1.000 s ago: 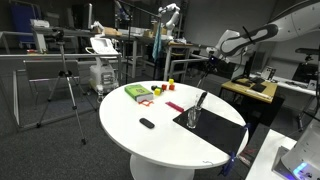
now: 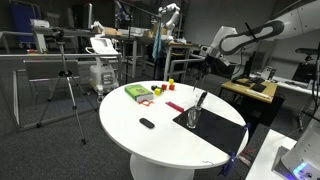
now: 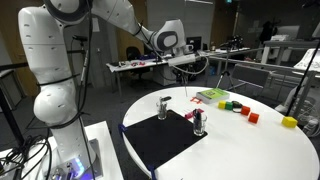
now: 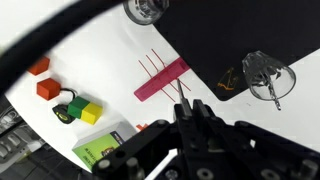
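My gripper is shut on a thin stick (image 4: 180, 88), which points down from its fingers. In exterior view 2 the gripper (image 3: 183, 73) hangs high above the white round table (image 3: 240, 150), with the stick showing as a faint line below it. Under it in the wrist view lies a pinkish-red strip (image 4: 160, 84) with several thin red lines across it, apart from the stick's tip as far as I can tell. A clear cup (image 4: 262, 70) with something in it stands by the black mat (image 4: 215, 40); a second cup (image 4: 147, 8) is at the top edge.
A green book or box (image 3: 213, 95), red blocks (image 3: 253, 118) and a yellow block (image 3: 289, 122) lie toward the table's far side. A dark oblong object (image 2: 147, 122) rests near the front. White table surface is bare around it.
The arm has shifted slightly to the left in exterior view 1, its gripper still raised over the table. The objects on the table have not visibly moved.
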